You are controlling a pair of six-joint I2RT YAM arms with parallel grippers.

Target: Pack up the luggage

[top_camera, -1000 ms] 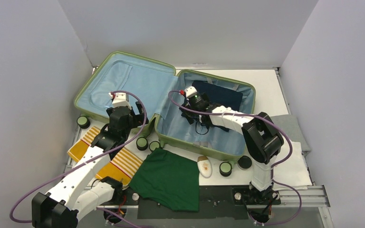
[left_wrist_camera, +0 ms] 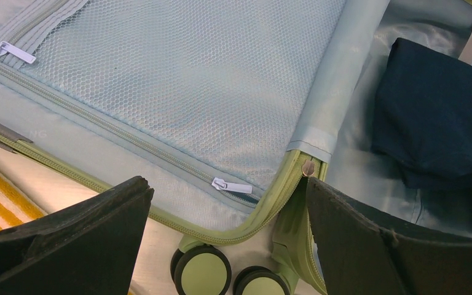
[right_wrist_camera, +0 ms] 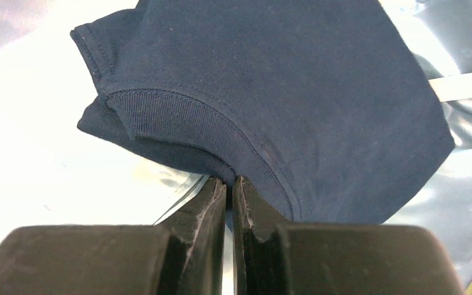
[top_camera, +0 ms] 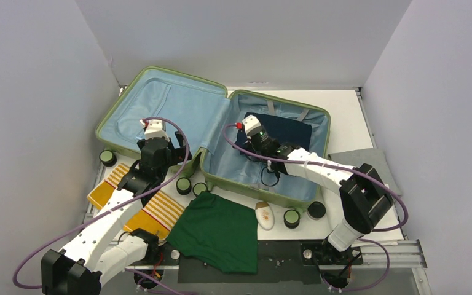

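Note:
The green suitcase [top_camera: 246, 186] lies open, its mesh-lined lid [top_camera: 178, 98] to the left and its deep half to the right. Inside the deep half lies a folded navy garment [top_camera: 287, 129], its ribbed collar showing in the right wrist view. My right gripper is shut on the edge of that navy garment [right_wrist_camera: 307, 92], near the collar. Over the lid's lower edge by the hinge, my left gripper stands open and empty. A green garment [top_camera: 218, 236] and a yellow-striped towel [top_camera: 140, 221] lie in front of the suitcase.
A white object with a tan end [top_camera: 265, 216] sits by the suitcase's front, among the wheels [top_camera: 291, 218]. Grey cloth [top_camera: 369, 167] lies on the right, partly behind my right arm. The suitcase's deep half has bare lining near its front wall.
My right gripper has moved to the garment's near-left edge. Its forearm swung right and outward. The navy garment shifted slightly; the left arm stayed still.

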